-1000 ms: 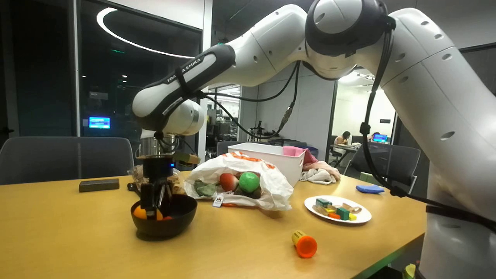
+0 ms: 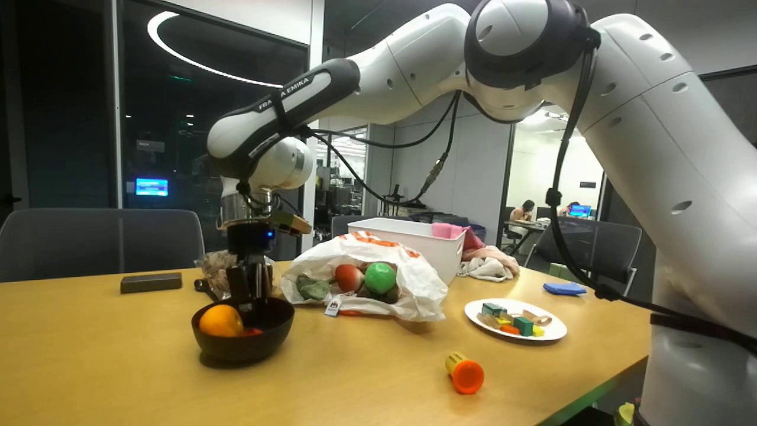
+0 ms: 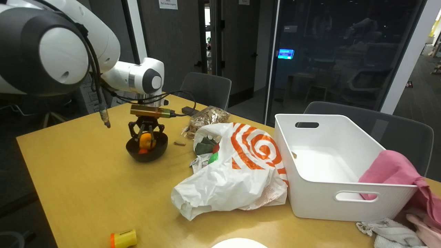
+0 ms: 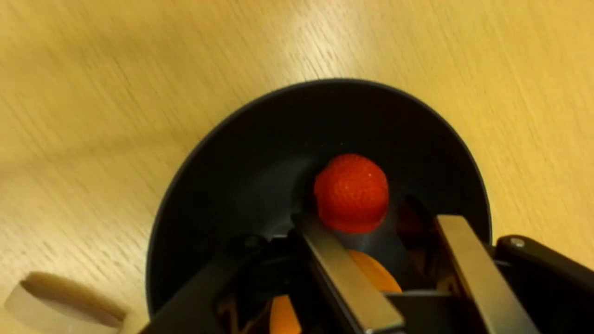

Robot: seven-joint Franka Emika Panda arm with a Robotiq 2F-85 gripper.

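Observation:
A black bowl [image 2: 245, 345] stands on the table with an orange [image 2: 220, 322] and a red ball [image 4: 351, 193] inside. My gripper [image 2: 249, 305] points down into the bowl, its fingers part open. In exterior view 1 the orange sits left of the fingers, unobstructed. Exterior view 2 shows the orange [image 3: 146, 141] in line with the gap between the fingers. From the wrist, the red ball lies just beyond the fingertips, and one finger [image 4: 356, 284] covers part of the orange [image 4: 376, 271]. Whether the fingers touch the orange is hidden.
A white plastic bag [image 3: 231, 182] with produce lies beside the bowl, and a white bin [image 3: 330, 200] stands past it. A white plate [image 2: 476, 312] holds small blocks. A yellow-orange bottle [image 2: 465, 374] lies near the front. Left of the bowl, a dark rectangular block lies on the table.
The gripper has risen slightly and shifted right in exterior view 1, uncovering the orange that a finger partly hid. The bowl has slid a little to the left.

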